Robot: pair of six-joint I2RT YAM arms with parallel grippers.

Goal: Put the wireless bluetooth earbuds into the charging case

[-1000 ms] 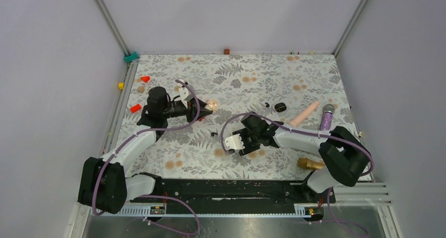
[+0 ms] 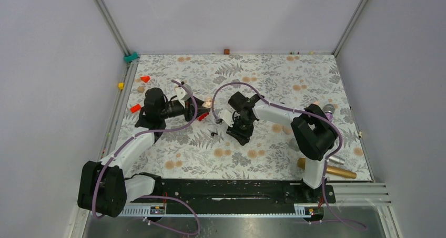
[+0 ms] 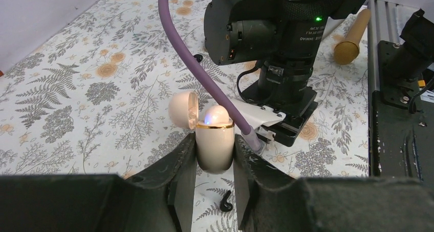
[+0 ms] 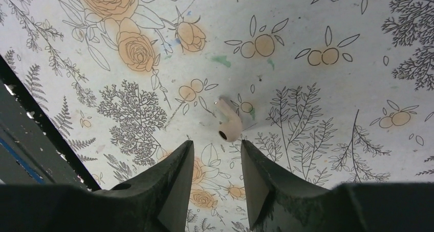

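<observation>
The open cream charging case (image 3: 214, 150) is held upright between the fingers of my left gripper, lid (image 3: 181, 110) tipped back, with a rounded white piece and a blue light showing at its top. A cream earbud (image 4: 231, 123) lies on the patterned table just ahead of my right gripper in the right wrist view; that gripper's fingers are apart with nothing between them. In the top view my right gripper is at the middle, close right of the left one.
A small black piece (image 2: 214, 134) lies near the middle. Red blocks (image 2: 135, 108) sit at the left. Gold (image 2: 342, 172) and silver cylinders lie at the right. The table's back area is mostly clear; its front edge (image 4: 48, 140) shows in the right wrist view.
My right arm has risen and shifted back and leftward, its wrist now nearer the left gripper. My left gripper with the case has barely moved.
</observation>
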